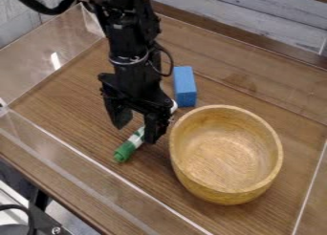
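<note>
The black robot gripper [136, 124] hangs over the middle of the wooden table, open, its two fingers above and either side of a green-and-white marker-like object [126, 149]. That object lies diagonally on the table, green end toward the front, its middle partly hidden by the gripper.
A yellow bowl [227, 155] fills the right front, close beside the gripper. A blue block [185, 86] lies behind it to the right. The table [57, 119] is clear at the left.
</note>
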